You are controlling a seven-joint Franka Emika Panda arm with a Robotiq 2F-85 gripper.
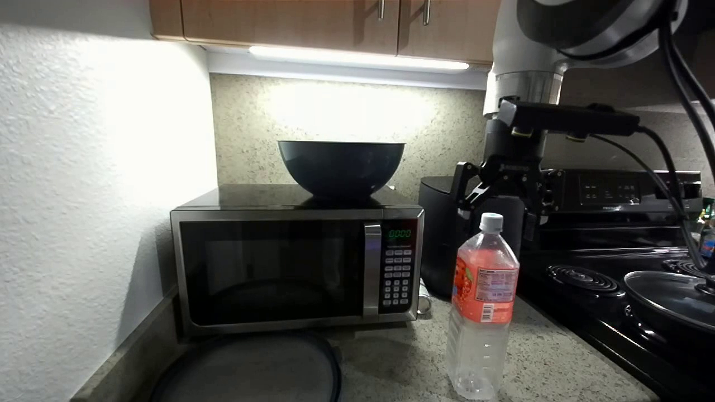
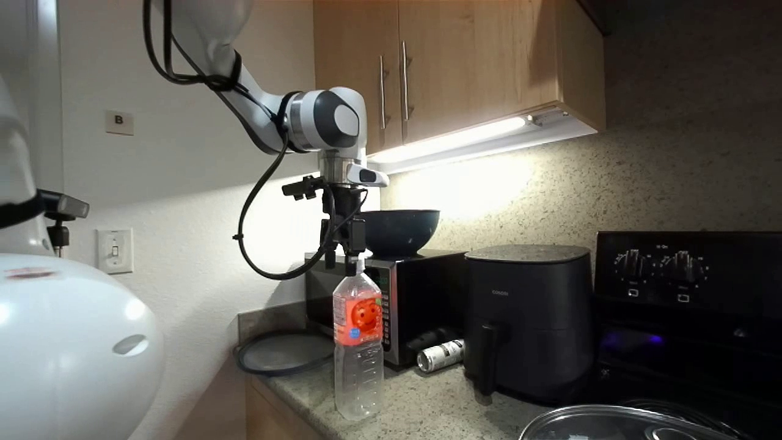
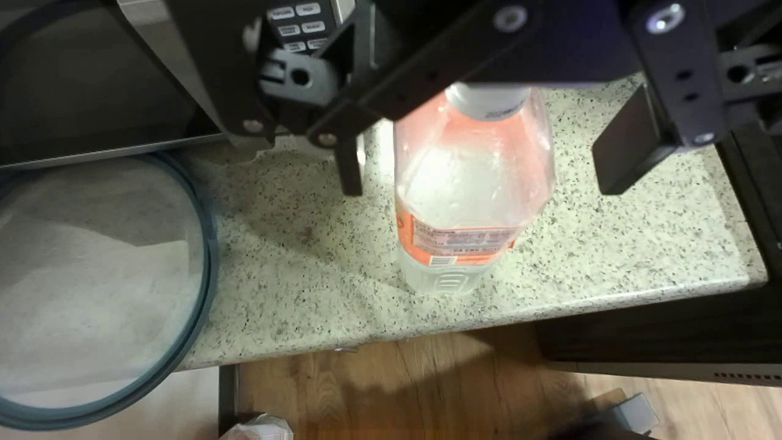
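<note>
A clear plastic bottle (image 1: 484,301) with a red-orange label and white cap stands upright on the counter, to the right of the microwave front. My gripper (image 1: 499,224) points down around the height of the bottle's cap. In the wrist view the gripper is open, one finger on each side of the bottle (image 3: 476,183), with gaps on both sides. Exterior view 2 has the gripper (image 2: 342,267) right above the bottle (image 2: 358,344). Whether anything touches the cap cannot be told.
The microwave (image 1: 275,268) carries a dark bowl (image 1: 342,167). A black air fryer (image 2: 529,322) and a can (image 2: 441,355) stand and lie nearby. A round dark-rimmed lid (image 3: 102,278) reaches over the counter edge. The stove with a lidded pan (image 1: 677,298) is on the right.
</note>
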